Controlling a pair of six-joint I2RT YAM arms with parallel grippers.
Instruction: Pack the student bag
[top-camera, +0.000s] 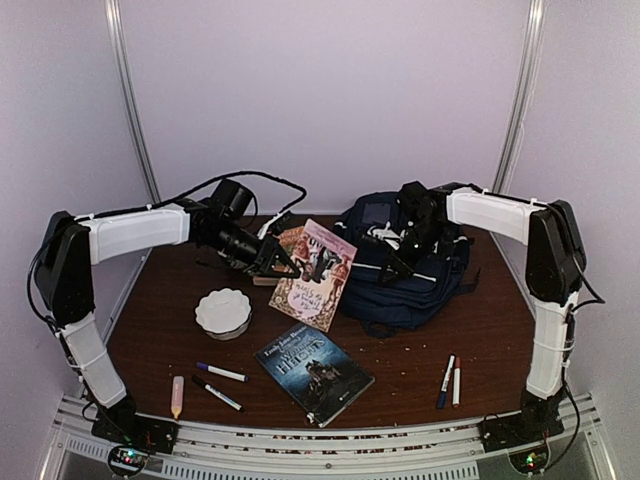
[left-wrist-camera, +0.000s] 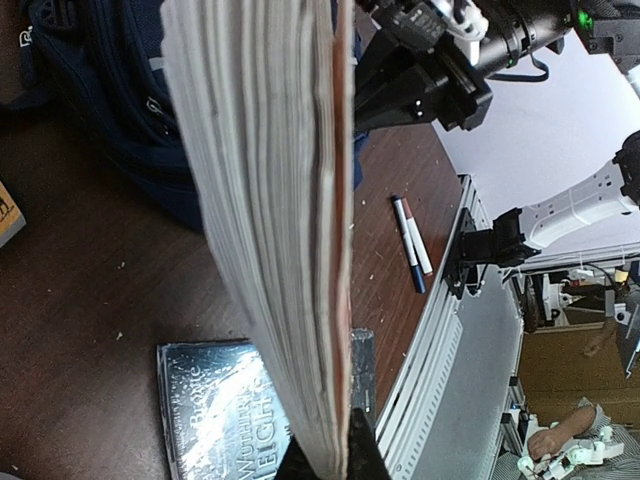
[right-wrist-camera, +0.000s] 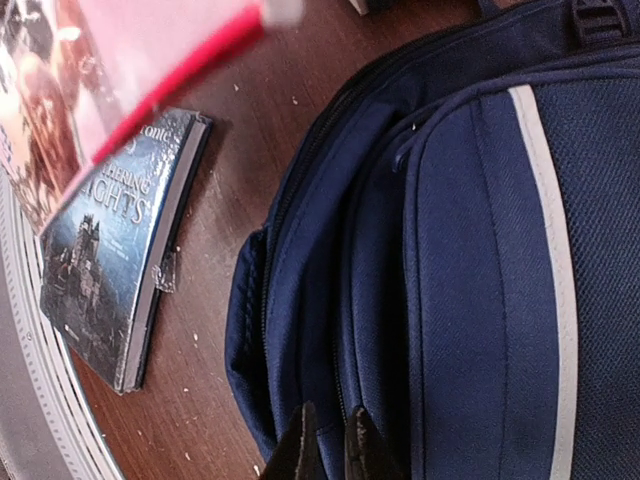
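My left gripper (top-camera: 288, 266) is shut on a pink book (top-camera: 314, 275), raised in front of the navy backpack (top-camera: 410, 290); its page edges (left-wrist-camera: 260, 200) fill the middle of the left wrist view. My right gripper is at the backpack's front compartments, its fingertips parted slightly over the dark fabric. The dark blue Wuthering Heights book (top-camera: 314, 370) lies flat at the front middle of the table. An orange book (top-camera: 290, 238) is partly hidden behind the pink one.
A white scalloped bowl stack (top-camera: 222, 310) sits left of centre. Markers (top-camera: 222, 371) and a pink highlighter (top-camera: 177, 396) lie front left, two more pens (top-camera: 445, 383) front right. The table between bowl and front books is mostly clear.
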